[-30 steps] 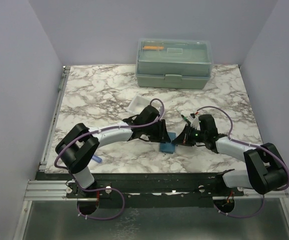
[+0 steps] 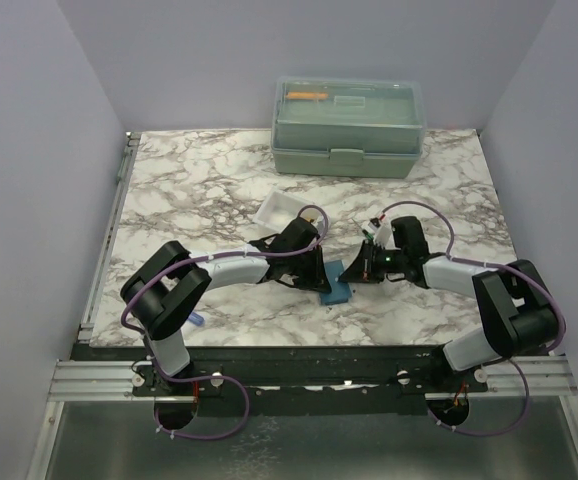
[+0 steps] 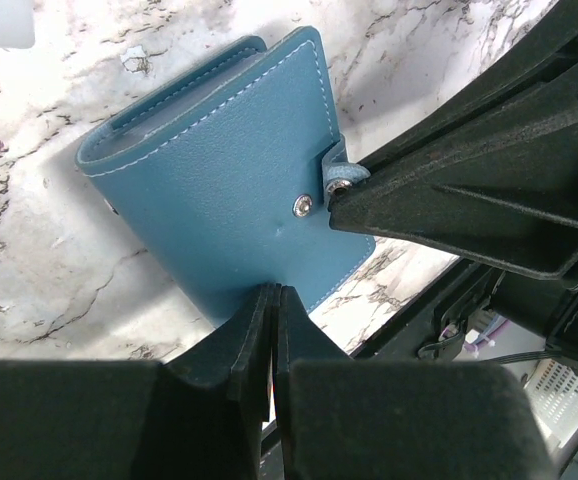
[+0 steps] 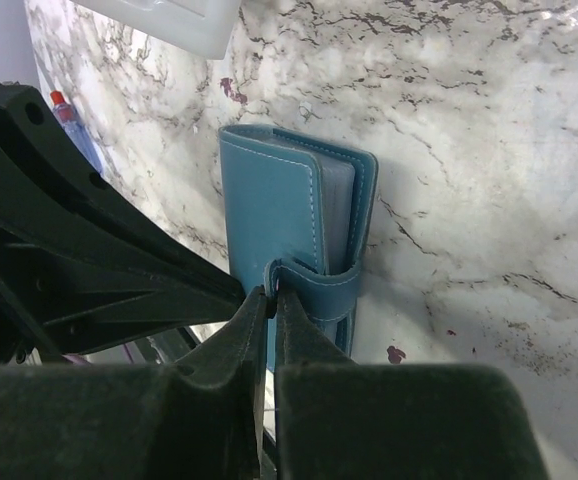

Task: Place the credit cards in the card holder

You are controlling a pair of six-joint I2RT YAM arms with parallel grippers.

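Note:
The blue card holder lies at the table's middle, between the two grippers, with clear inner sleeves showing along its edge. Its strap with a snap stud is undone from the matching stud on the cover. The right gripper is closed on the strap's tip. My left gripper has its fingertips close together against the cover's lower part; whether they pinch anything is hidden. No loose credit card can be made out.
A white tray sits just behind the left gripper. Farther back stands a large teal lidded box with an orange object inside. A small blue item lies at front left. Marble surface on both sides is clear.
The right gripper has shifted slightly, its arm swinging a little left and back. The left arm is now slightly lower over the holder.

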